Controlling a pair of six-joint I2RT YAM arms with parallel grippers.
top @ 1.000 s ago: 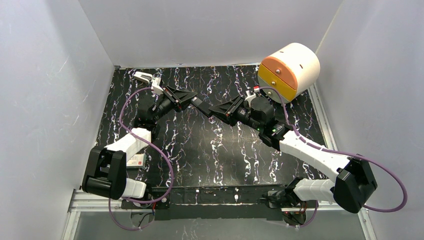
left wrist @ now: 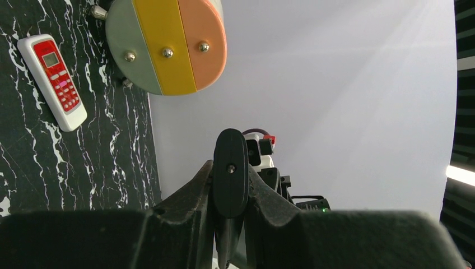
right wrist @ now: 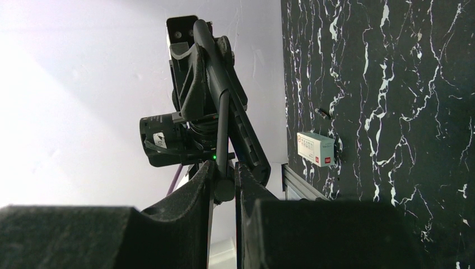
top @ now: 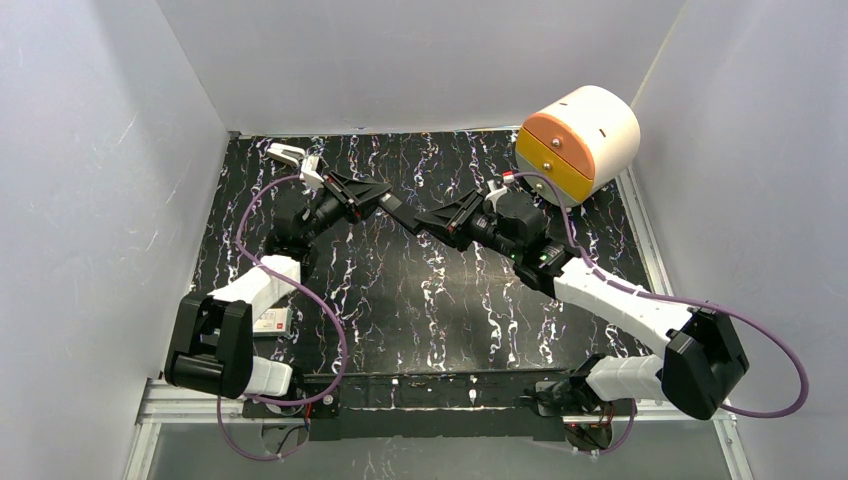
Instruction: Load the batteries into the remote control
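A black elongated object (top: pixel 400 212) hangs in the air between both arms. My left gripper (top: pixel 382 195) is shut on its upper-left end. At the lower-right end is my right gripper (top: pixel 425 222), shut on something dark; the right wrist view shows a slim dark rod between its tips, against the black object, though exactly what is gripped is unclear. A white remote with red buttons (left wrist: pixel 51 81) lies on the marble table in the left wrist view. A small battery (right wrist: pixel 322 113) lies near a white box (right wrist: pixel 315 148) in the right wrist view.
A cylindrical box with orange and yellow drawers (top: pixel 575 145) stands at the back right. The middle and front of the marble table (top: pixel 440 320) are clear beneath the grippers. Walls enclose the sides and back.
My right gripper and arm have shifted very slightly. The left arm and the held object look unchanged.
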